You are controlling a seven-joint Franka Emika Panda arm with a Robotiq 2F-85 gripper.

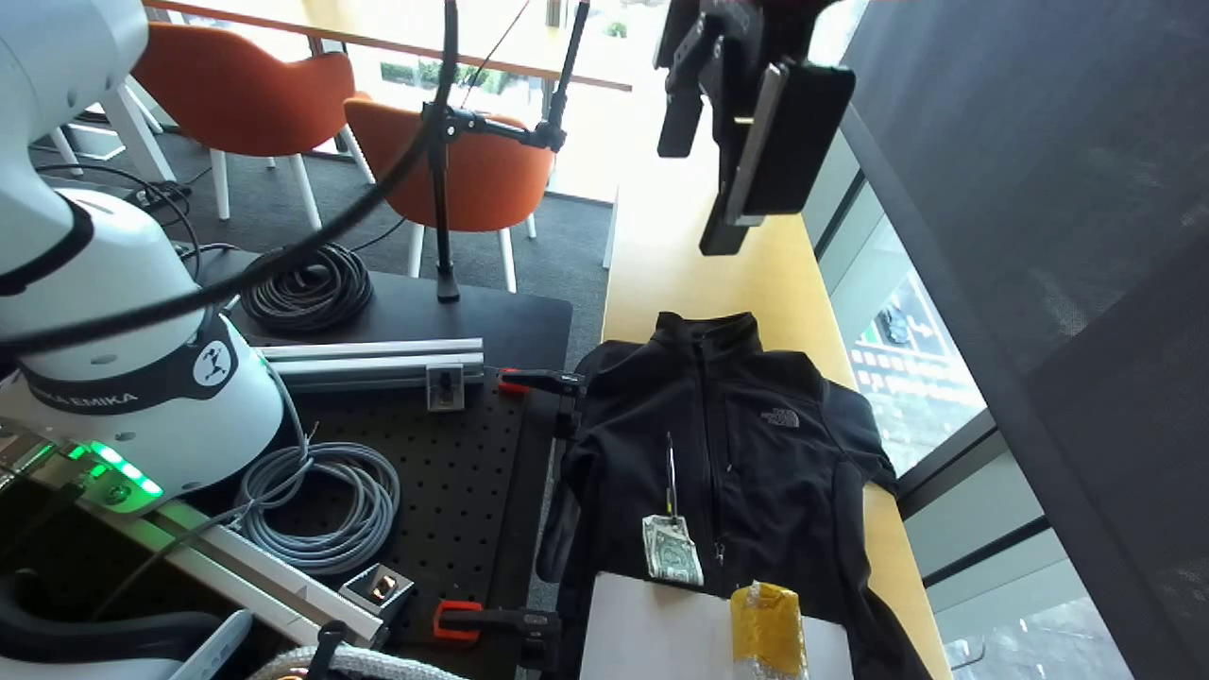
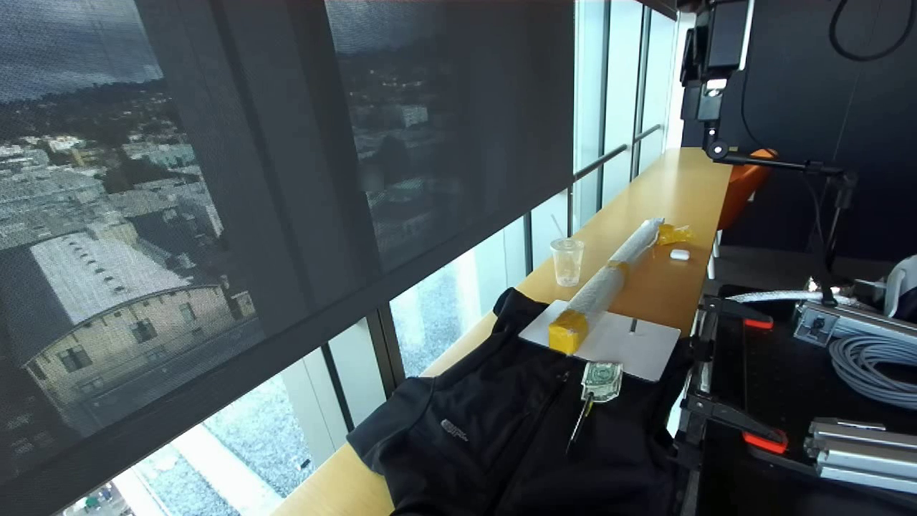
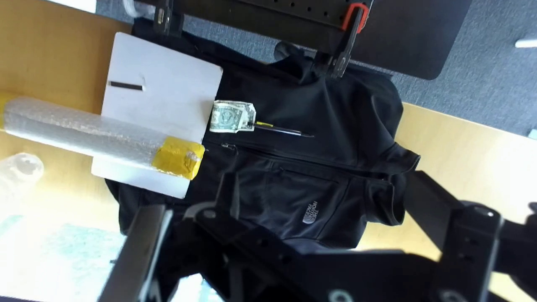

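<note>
High above the table, my gripper stands open, its two fingers apart and nothing between them. Below lies a black jacket, spread flat with its collar toward the far end. On the jacket rests a folded dollar bill. A thin dark pen with a yellow mark lies with one end against the bill; whether it is tucked under it, I cannot tell. In the wrist view my open fingers cover part of the jacket's lower side and the table there.
A white board overlaps the jacket's hem, with a bubble-wrapped roll, yellow-taped, across it. A clear plastic cup stands near the windows. Clamps line the table's inner edge. A window blind hangs alongside.
</note>
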